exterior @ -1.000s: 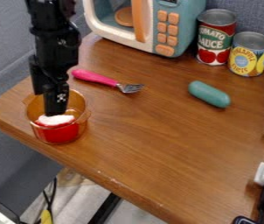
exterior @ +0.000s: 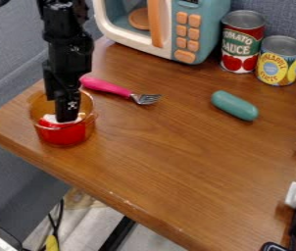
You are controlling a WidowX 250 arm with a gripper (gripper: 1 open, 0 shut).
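My black gripper (exterior: 67,104) points down into a see-through orange bowl with a red-and-white item inside, near the table's left edge. Its fingertips are low inside the bowl at the red-and-white item (exterior: 65,119), which is mostly hidden behind them; I cannot tell whether they hold it.
A pink-handled fork (exterior: 112,89) lies behind the bowl. A teal cylinder (exterior: 234,106) lies at the right. A toy microwave (exterior: 158,29) and two cans, tomato (exterior: 241,41) and yellow (exterior: 280,61), stand at the back. The table's front and middle are clear.
My gripper has moved down deeper into the bowl, covering more of the red-and-white item.
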